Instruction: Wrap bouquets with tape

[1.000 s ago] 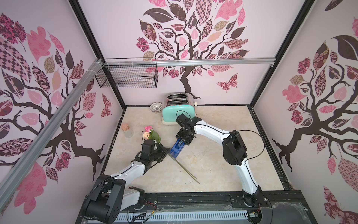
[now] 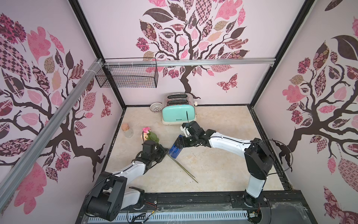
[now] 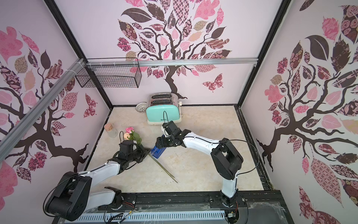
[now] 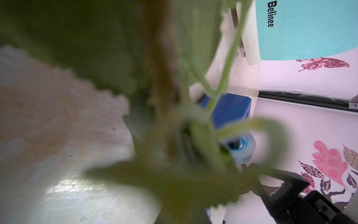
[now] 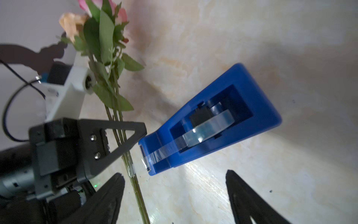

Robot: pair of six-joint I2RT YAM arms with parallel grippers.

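Note:
The bouquet (image 5: 102, 41), pink and peach flowers on long green stems (image 5: 137, 190), lies diagonally on the left part of the table. My left gripper (image 2: 166, 150) is shut on the stems just below the leaves; leaves hide its fingertips in the left wrist view. A small clear piece of tape (image 5: 130, 169) clings to the stems below it. The blue tape dispenser (image 5: 261, 108) lies beside the stems, its toothed end near them, with clear tape (image 5: 164, 152) stretched from the roll to that edge. My right gripper hangs over the dispenser, open, with nothing between its fingers.
A turquoise toaster (image 2: 178, 113) and a small patterned bowl (image 2: 156, 107) stand at the back. A corked glass jar (image 2: 127, 131) sits at the left. The table's right half is bare apart from my right arm above it.
My right gripper has swung from the dispenser's far end toward its middle, and its arm has shifted right. The bouquet and left gripper have shifted only slightly.

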